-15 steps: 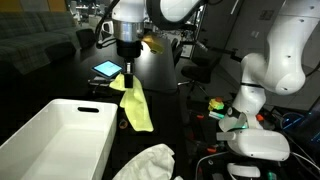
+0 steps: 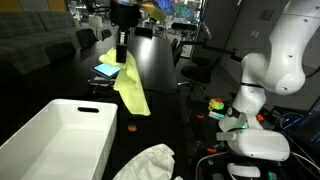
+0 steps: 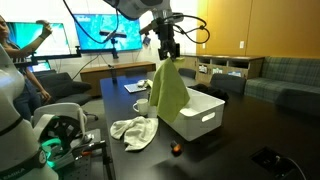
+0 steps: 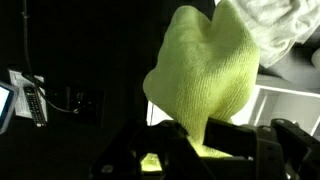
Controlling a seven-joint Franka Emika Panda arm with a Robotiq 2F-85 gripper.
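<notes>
A yellow-green cloth (image 2: 132, 88) hangs from my gripper (image 2: 122, 47), its lower end clear of the table. In exterior view 2 the gripper (image 3: 176, 60) is shut on the upper end of the cloth (image 3: 172, 98), which drapes in front of the white box. From the wrist, the cloth (image 4: 205, 70) fills the middle, pinched between the fingertips. A white open box (image 2: 68, 140) stands at the left in exterior view 1; its inside looks empty there. Crumpled on the table lies a white cloth (image 2: 148, 163).
A small orange and dark object (image 3: 176, 149) sits on the black table near the box. A white mug (image 3: 141, 107) stands behind the white cloth. Farther back lies a light-blue tablet-like item (image 2: 106, 70). Mostly bare table stretches across the front in exterior view 2, with a black device and cable at the right.
My gripper has risen, carrying the yellow-green cloth up with it, and has shifted slightly left in exterior view 1. Box and white cloth have stayed put.
</notes>
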